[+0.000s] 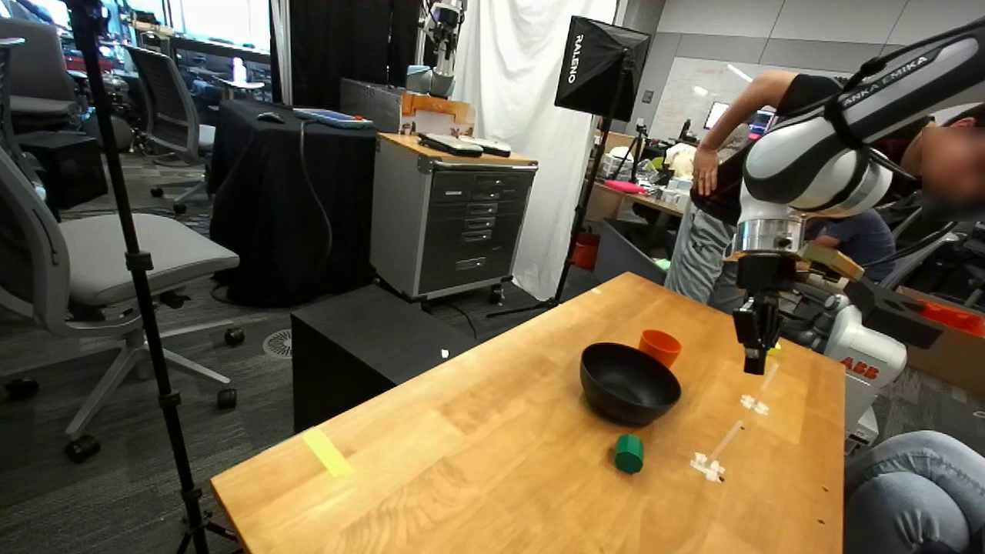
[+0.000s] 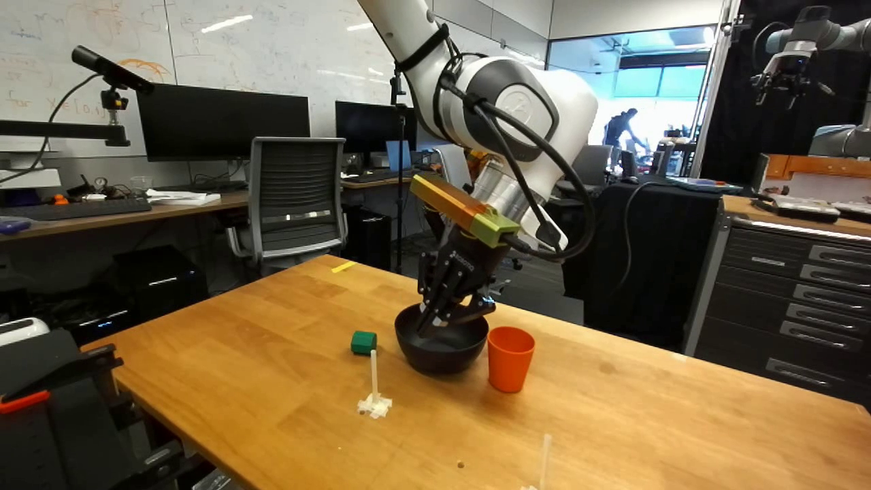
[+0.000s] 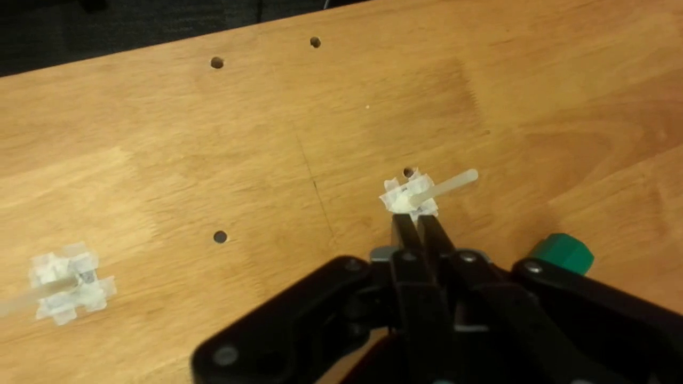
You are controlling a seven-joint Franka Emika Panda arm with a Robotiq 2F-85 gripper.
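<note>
My gripper is shut, its two black fingertips close together; the wrist view does not let me make out anything between them. In the first exterior view the gripper (image 1: 755,360) hangs above the right side of the table, pointing down. A black bowl (image 1: 629,383) sits on the table, with an orange cup (image 1: 661,346) close behind it. Nearer the front lies a green faceted block (image 1: 629,454), which the wrist view shows right of the fingers as a green block (image 3: 564,253). From the second exterior view the gripper (image 2: 431,320) overlaps the bowl (image 2: 441,351).
Two thin pale sticks rise from white tape patches on the table: a near stick (image 1: 726,442) and a far stick (image 1: 766,380). Yellow tape (image 1: 328,451) marks the left end of the wooden table (image 1: 480,462). That side is clear. A person stands behind the arm.
</note>
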